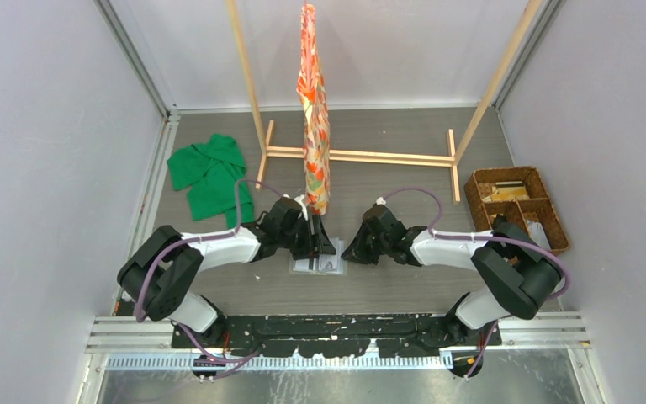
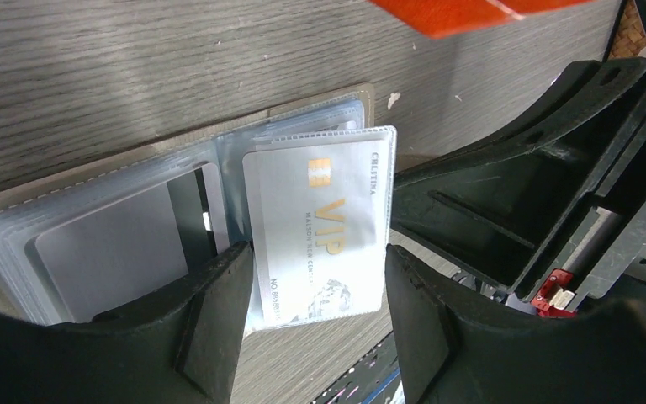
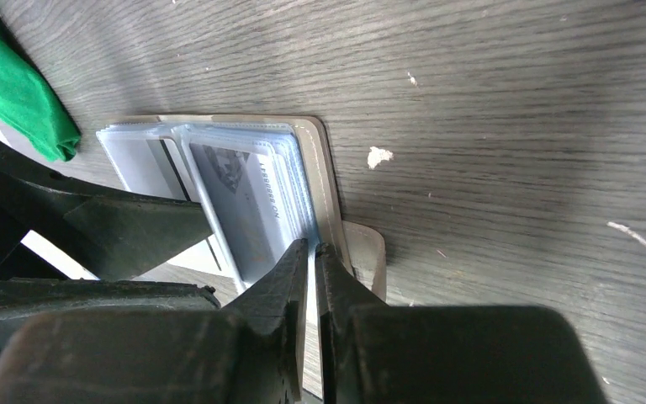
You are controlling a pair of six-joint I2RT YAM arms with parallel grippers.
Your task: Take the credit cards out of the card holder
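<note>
The open card holder (image 1: pixel 331 268) lies on the table between both arms, with clear sleeves inside a beige cover. In the left wrist view, a silver VIP card (image 2: pixel 320 227) lies on its right half, apparently behind clear plastic. My left gripper is over that half, its fingertips apart on either side of the card. Low at the holder's right edge, my right gripper has its fingertips close together. A pale strip shows in their narrow gap; whether they pinch the edge is unclear. Another sleeve page (image 3: pixel 244 202) holds a card with grey printing.
Right of the arms, a wicker basket (image 1: pixel 477 202) holds several items. A green cloth (image 1: pixel 210 177) lies at the left. Behind the holder, a patterned orange cloth (image 1: pixel 313 126) hangs from a wooden frame (image 1: pixel 387 157).
</note>
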